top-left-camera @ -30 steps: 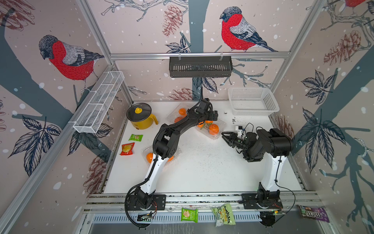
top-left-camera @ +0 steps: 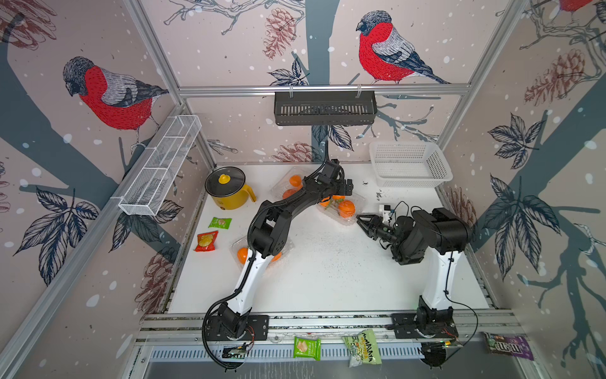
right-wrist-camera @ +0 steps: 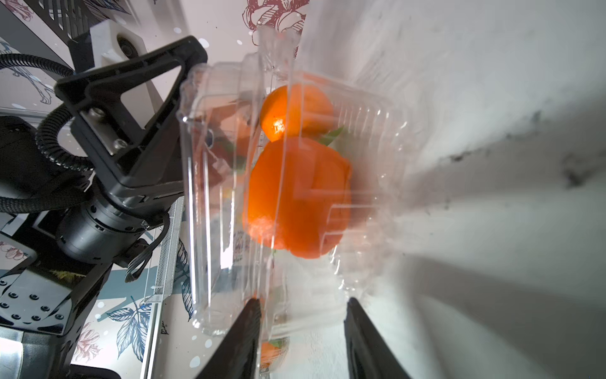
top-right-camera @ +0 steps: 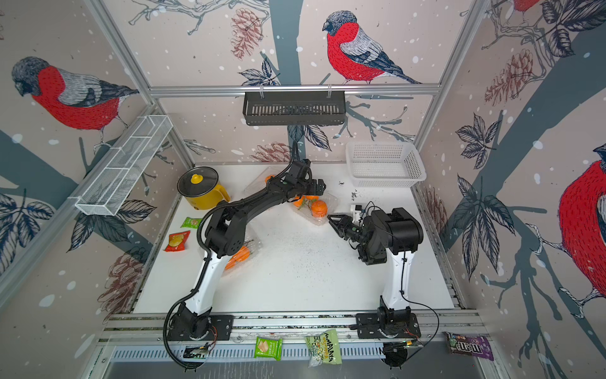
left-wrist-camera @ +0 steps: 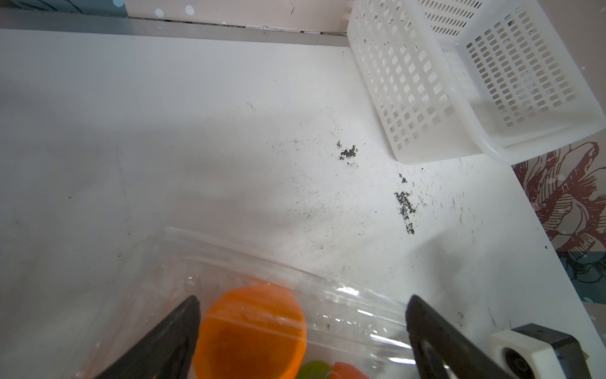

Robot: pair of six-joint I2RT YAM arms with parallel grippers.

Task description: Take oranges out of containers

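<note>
A clear container of oranges lies mid-table, with an orange at its near right end; in the right wrist view two oranges show inside it. My left gripper stands open over the container's rim, an orange below between its fingers. My right gripper is low at the container's right end, part open, fingertips apart, with no orange between them. Other clear containers with oranges lie at the back and front left, partly behind the left arm.
A white basket stands back right, a yellow pot back left. Snack packs lie on the left. Wire shelves hang on the left wall, a dark rack at the back. The front middle table is clear.
My right arm has shifted slightly left, toward the middle container. My left arm and the containers look unchanged.
</note>
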